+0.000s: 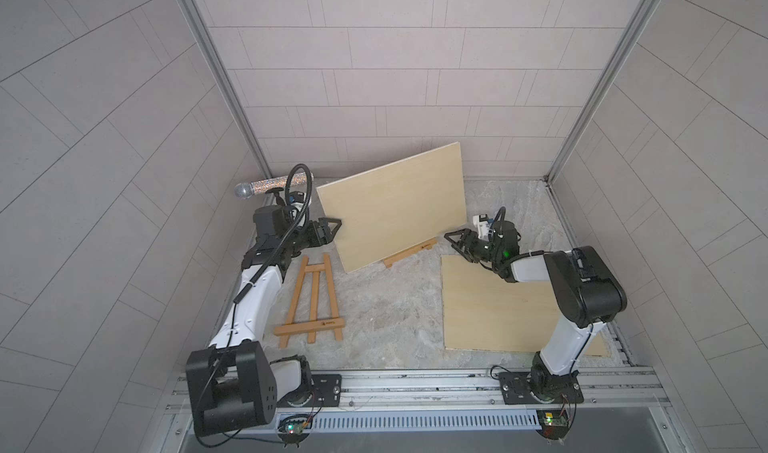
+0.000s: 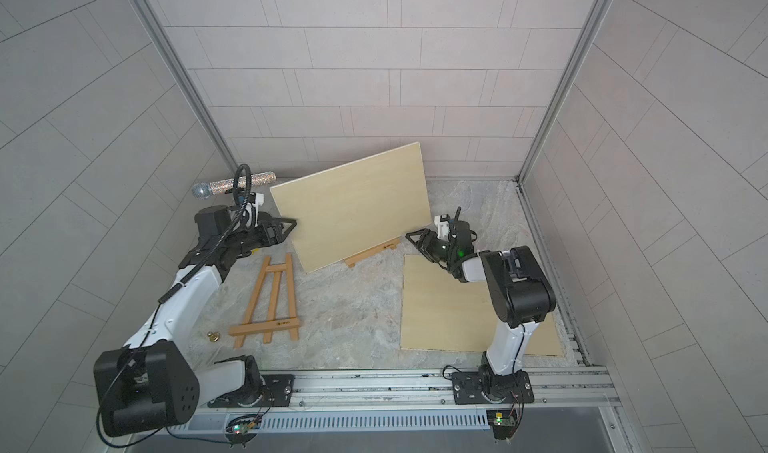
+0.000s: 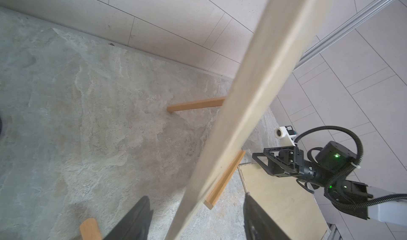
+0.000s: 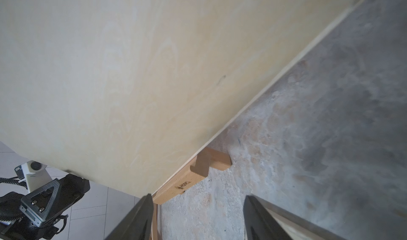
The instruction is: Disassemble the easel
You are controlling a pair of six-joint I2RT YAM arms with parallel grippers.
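Observation:
A large pale board leans on a wooden easel; below it shows the easel's ledge, and a back leg appears in the left wrist view. My left gripper stands open at the board's left edge. In the left wrist view the board's edge runs down toward the space between the spread fingers. Open too, my right gripper is near the board's lower right corner. In the right wrist view the board's face fills the upper part, beyond the fingers.
A small easel without a board lies at the front left. On the right, another pale board lies flat on the floor. A glittery microphone lies at the back left. Bare floor shows in the middle front.

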